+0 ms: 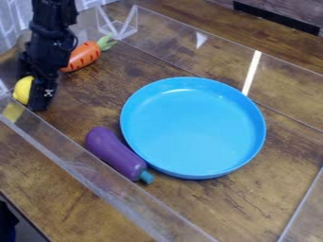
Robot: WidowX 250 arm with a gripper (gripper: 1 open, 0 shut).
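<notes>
My black gripper (pixel 38 80) reaches down at the upper left, over a yellow object (pixel 22 90) beside the clear wall. The dark fingers partly cover the yellow object, so I cannot tell whether they grip it. An orange toy carrot (pixel 82 56) with green top lies just right of the gripper. A purple toy eggplant (pixel 116 151) lies at the lower middle, and a round blue plate (pixel 192 127) fills the centre right.
Transparent walls (pixel 151 206) run round the work area on the wooden table (pixel 228 203). Bare wood lies above the plate and between it and the gripper.
</notes>
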